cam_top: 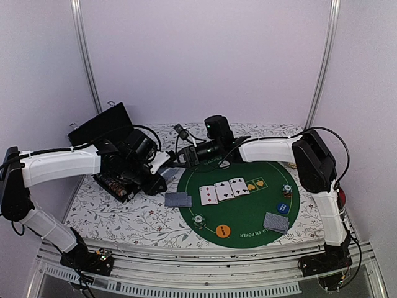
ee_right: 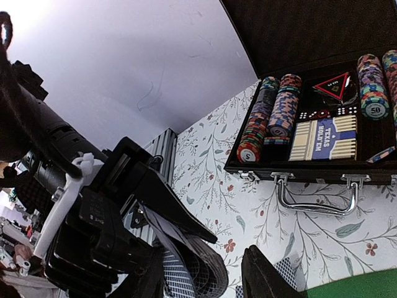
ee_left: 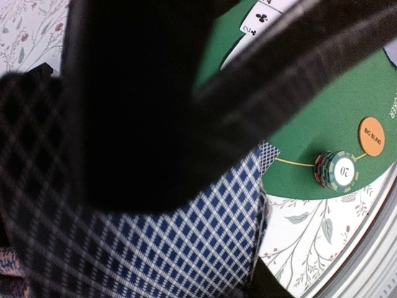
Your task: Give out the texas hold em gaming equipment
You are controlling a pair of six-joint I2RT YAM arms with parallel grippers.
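Note:
My left gripper is shut on blue checked cards, held above the table left of the green mat; in the right wrist view these cards look bent. My right gripper is beside them, part open, its fingertips at the lower edge of its wrist view; I see nothing clearly held in it. A face-down stack lies at the mat's left, another at lower right. Three face-up cards lie mid-mat.
The open chip case stands at the left back. Chip stacks, an orange blind button and a blue button sit on the mat. The mat's lower middle is fairly clear.

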